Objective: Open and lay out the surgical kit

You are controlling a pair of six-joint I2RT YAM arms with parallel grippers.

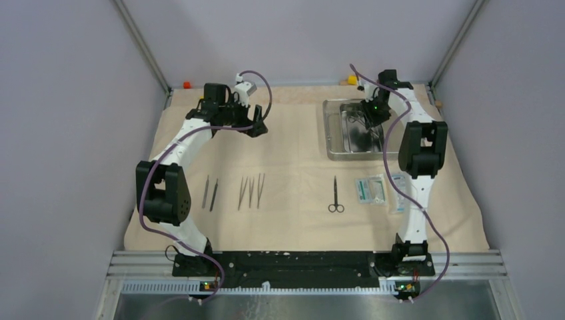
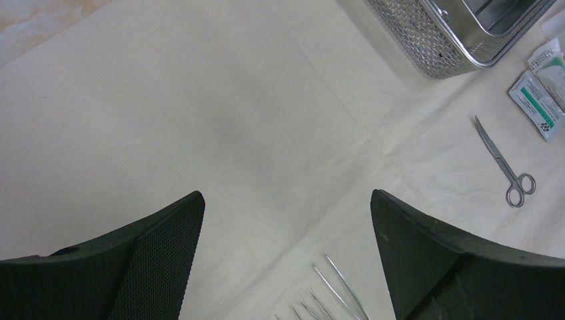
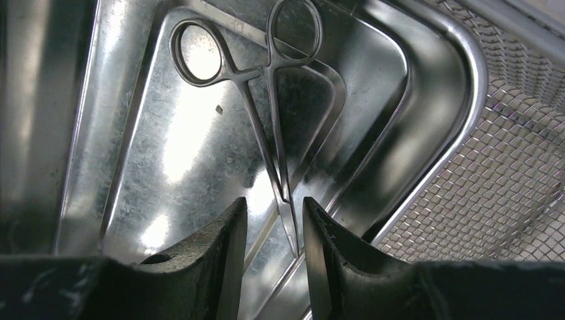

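Note:
Inside the metal tray (image 3: 200,133), in the right wrist view, lies a ring-handled clamp (image 3: 273,120) with its rings towards the upper left. My right gripper is partly open above the tray, its two fingers on either side of the clamp's tip; whether they touch it I cannot tell. The tray sits in the mesh basket (image 1: 328,137). My left gripper is wide open over bare cloth, holding nothing. Scissors (image 1: 336,197), tweezers (image 1: 251,192) and thin handles (image 1: 214,195) lie laid out on the cloth.
Flat sealed packets (image 1: 372,190) lie in front of the basket, beside the right arm. The mesh wall (image 3: 506,153) rises close to the right gripper. Bare cloth (image 1: 293,143) fills the middle of the table. Red and yellow blocks stand at the back edge.

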